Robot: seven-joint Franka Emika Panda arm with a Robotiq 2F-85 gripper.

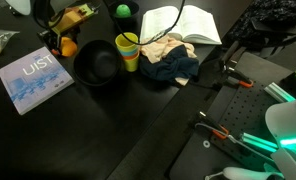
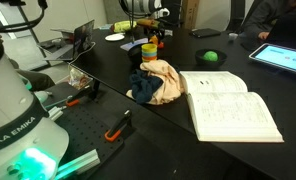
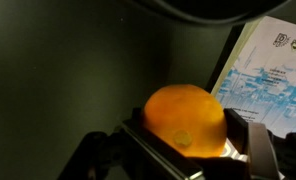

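In the wrist view an orange round object [image 3: 186, 120] sits between the dark fingers of my gripper, which looks shut on it. Exterior view 1 has the same object [image 1: 69, 47] at the book's upper right corner, left of a black bowl [image 1: 97, 62]. My gripper [image 1: 64, 42] is partly hidden there by the arm and cables. The bowl's dark curved edge [image 3: 208, 12] crosses the top of the wrist view. The white and blue UIST book [image 1: 36, 80] lies flat on the dark table.
Stacked coloured cups [image 1: 128, 50] stand right of the bowl, with dark blue and tan cloth [image 1: 171, 62] beyond. Farther back are an open book [image 1: 183, 22] and another black bowl holding a green ball [image 1: 123, 11]. The table front [image 1: 88, 135] is clear.
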